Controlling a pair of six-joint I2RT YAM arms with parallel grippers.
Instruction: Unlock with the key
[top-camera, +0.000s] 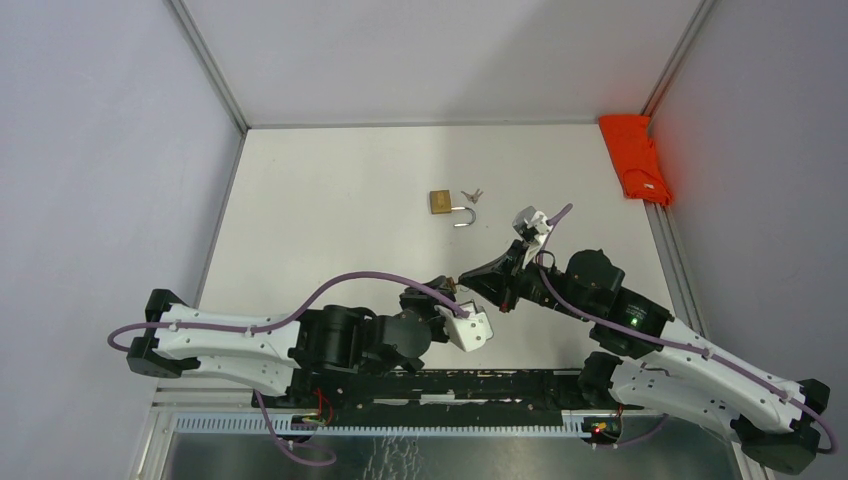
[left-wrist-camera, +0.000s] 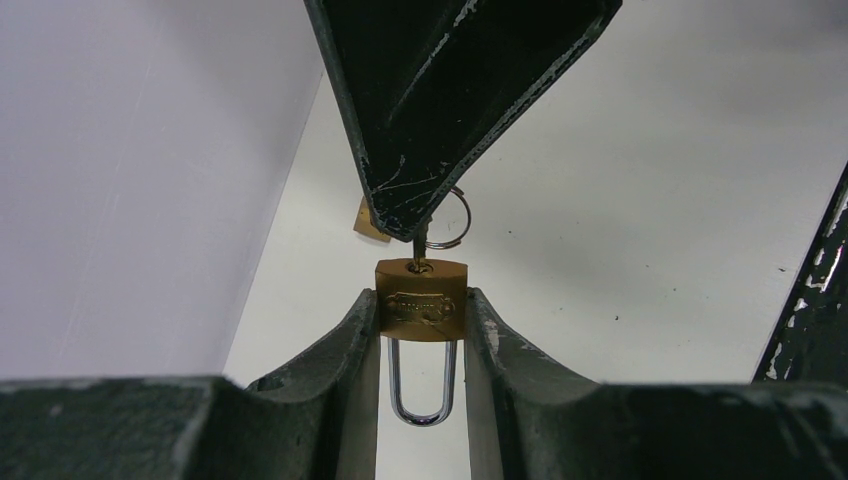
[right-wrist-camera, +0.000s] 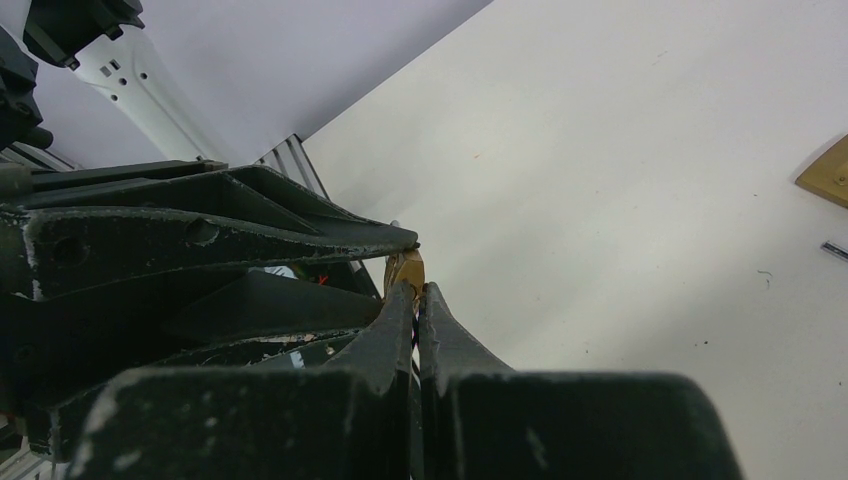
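Observation:
In the left wrist view a brass padlock (left-wrist-camera: 421, 305), shackle (left-wrist-camera: 421, 415) hanging down, is clamped by my left gripper. A key stands in its keyhole, its ring (left-wrist-camera: 466, 225) beside it. Right over the key is my right gripper, shut on it at the fingertips. The right wrist view shows the right gripper's shut tips (right-wrist-camera: 418, 295) against the brass body, largely hidden behind the fingers. In the top view both grippers meet at lower middle.
A second brass padlock (top-camera: 440, 201) with open shackle and loose keys (top-camera: 473, 195) lie behind on the white table. An orange cloth (top-camera: 632, 160) lies at the back right. The table's left half is clear.

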